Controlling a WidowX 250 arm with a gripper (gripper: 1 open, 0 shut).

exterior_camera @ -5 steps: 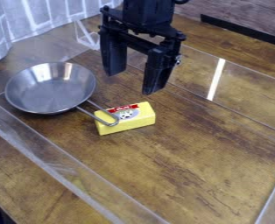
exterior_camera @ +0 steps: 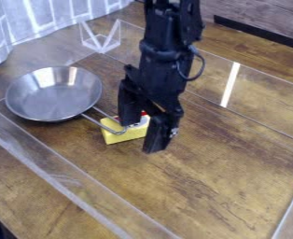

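Note:
My black gripper (exterior_camera: 146,121) hangs low over the wooden table, its open fingers around the upper part of a yellow box (exterior_camera: 118,133), which it partly hides. Just left of the box lies a metal pan (exterior_camera: 54,91), its wire handle reaching toward the box, with its end lying across the top of it. Whether the fingertips touch the box I cannot tell.
The wooden table (exterior_camera: 224,177) is clear on the right and in front. A white patterned cloth (exterior_camera: 101,37) and translucent plastic are at the back left. Clear strips run along the left and right edges.
My gripper has come down from above onto the yellow box, now hiding much of it. The pan and box look unmoved.

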